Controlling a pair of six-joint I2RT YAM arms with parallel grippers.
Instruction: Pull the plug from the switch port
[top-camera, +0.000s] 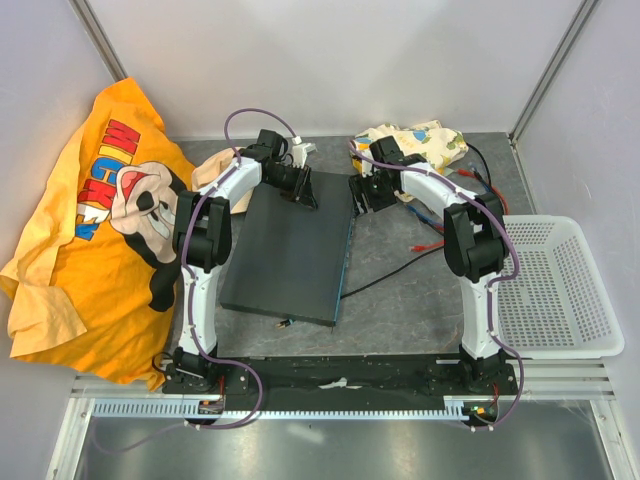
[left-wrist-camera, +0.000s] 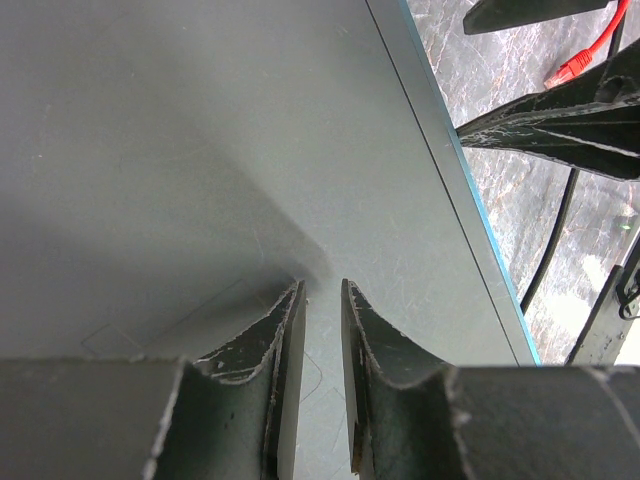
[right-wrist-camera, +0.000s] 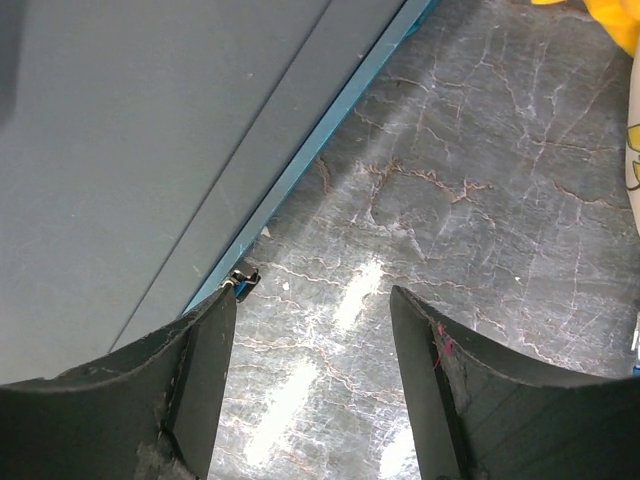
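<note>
The dark switch lies flat in the centre, its blue-edged side facing right. A small dark connector with some blue sits against that edge in the right wrist view; a red plug with red cable lies on the grey surface beside it. My left gripper hangs over the switch's top, fingers slightly apart with nothing visible between them. My right gripper stands open at the switch's right edge, near that connector, with bare floor between its fingers.
An orange printed cloth covers the left side. A patterned cloth and cables lie at the back right. A white basket stands at the right. A grey surface crossed by a black cable, with a red plug on it, lies between switch and basket.
</note>
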